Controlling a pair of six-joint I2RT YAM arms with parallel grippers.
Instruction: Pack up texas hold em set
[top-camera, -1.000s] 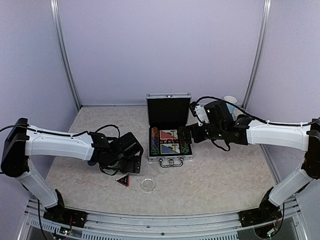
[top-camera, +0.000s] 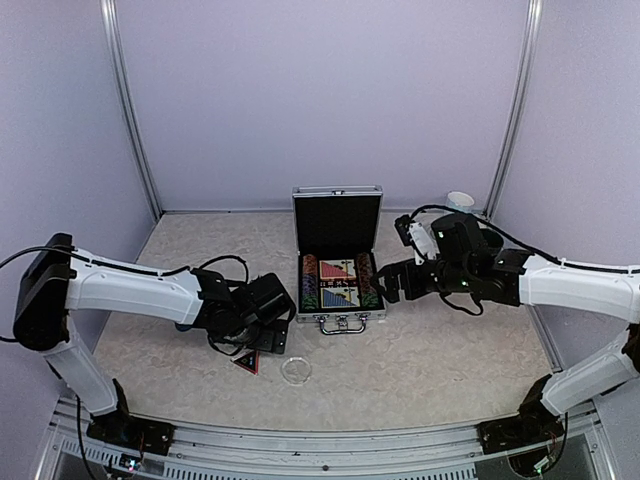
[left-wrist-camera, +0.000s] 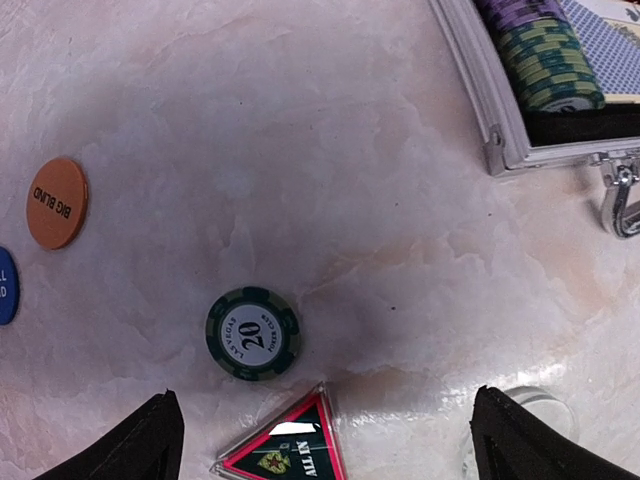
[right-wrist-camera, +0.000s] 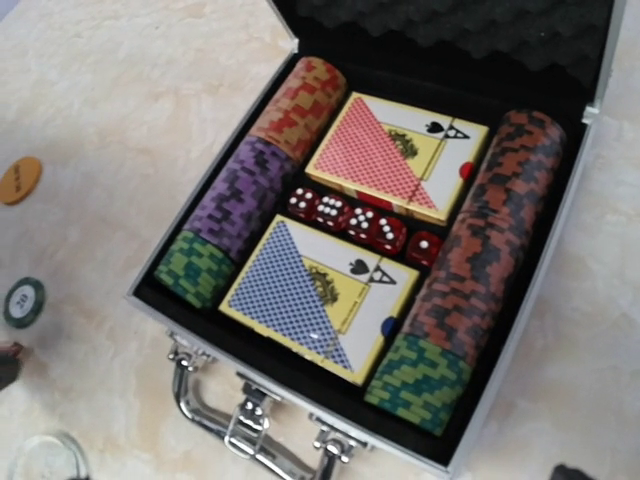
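Note:
The open aluminium case (right-wrist-camera: 455, 455) holds chip rows (right-wrist-camera: 240, 200), a red deck (right-wrist-camera: 375, 140), a blue deck (right-wrist-camera: 290, 280) and red dice (right-wrist-camera: 362, 223). My left gripper is open above a triangular ALL IN marker (left-wrist-camera: 290, 450) and a green 20 chip (left-wrist-camera: 250, 335), nothing in it. An orange BIG BLIND button (left-wrist-camera: 55, 205), a blue button (left-wrist-camera: 8, 285) and a clear disc (top-camera: 296, 370) lie loose outside the case. My right gripper (top-camera: 391, 282) stands open beside the case's right side.
A white cup-like object (top-camera: 460, 201) stands at the back right, partly behind the right arm. The table (top-camera: 430, 380) is clear at the front right and back left. Walls enclose the back and sides.
My right gripper has moved rightward and toward the front, away from over the case's right edge. My left gripper has shifted slightly right and down.

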